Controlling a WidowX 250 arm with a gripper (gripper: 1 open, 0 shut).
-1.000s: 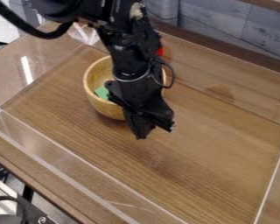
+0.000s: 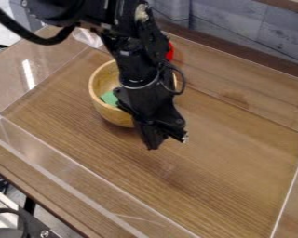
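My black gripper (image 2: 156,138) hangs low in the middle of the camera view, in front of a yellow bowl (image 2: 100,84) and partly hiding it. The gripper looks shut, with nothing visible between its fingers. A green object (image 2: 109,98) lies inside the bowl at its left. A red object (image 2: 170,50) shows behind the arm, mostly hidden.
The wooden table (image 2: 226,158) is clear to the right and in front. A pale wooden back wall (image 2: 257,19) runs along the rear right. A black cable lies at the lower left edge.
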